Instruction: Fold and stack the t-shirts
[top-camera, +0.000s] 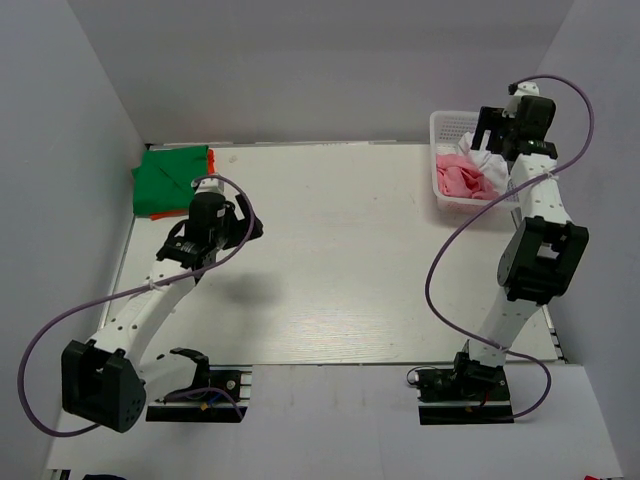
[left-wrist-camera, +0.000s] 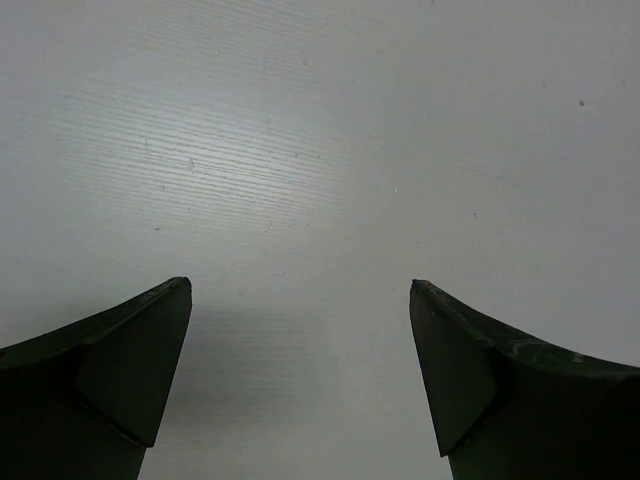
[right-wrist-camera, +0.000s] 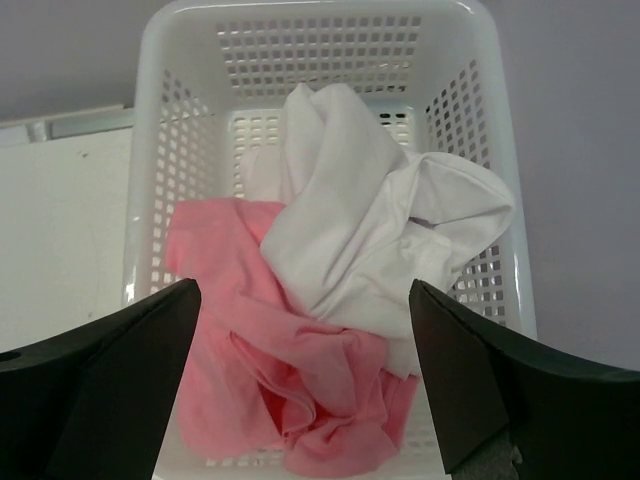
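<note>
A pink shirt (right-wrist-camera: 250, 350) and a white shirt (right-wrist-camera: 350, 200) lie crumpled in the white basket (top-camera: 440, 128) at the table's back right. Above them hangs my right gripper (top-camera: 480, 140), open and empty; its dark fingers (right-wrist-camera: 470, 370) stand apart over the cloth in the right wrist view. On the far left a folded green shirt (top-camera: 168, 180) rests on something orange-red (top-camera: 168, 214), of which only the edges show. My left gripper (top-camera: 250, 218) is open over bare table, just right of that stack, with only table surface between its fingers.
Most of the white table (top-camera: 340, 250) is clear, through the middle and front. Grey walls stand behind it and at both sides. A purple cable (top-camera: 440, 262) loops from the right arm over the table's right part.
</note>
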